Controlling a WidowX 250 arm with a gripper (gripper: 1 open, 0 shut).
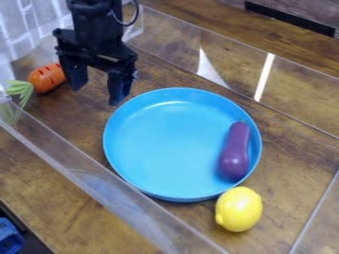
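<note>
My black gripper (95, 71) hangs at the upper left over the wooden surface, open, its fingers pointing down beside an orange carrot (47, 77) with green leaves, which it partly covers from view. A blue plate (159, 149) sits in the middle with a purple eggplant (235, 152) lying on its right side. A yellow lemon (239, 210) lies outside the plate at the lower right.
Clear walls border the area at the back and run diagonally across the lower left foreground. Bare wood (279, 89) is free at the upper right and right.
</note>
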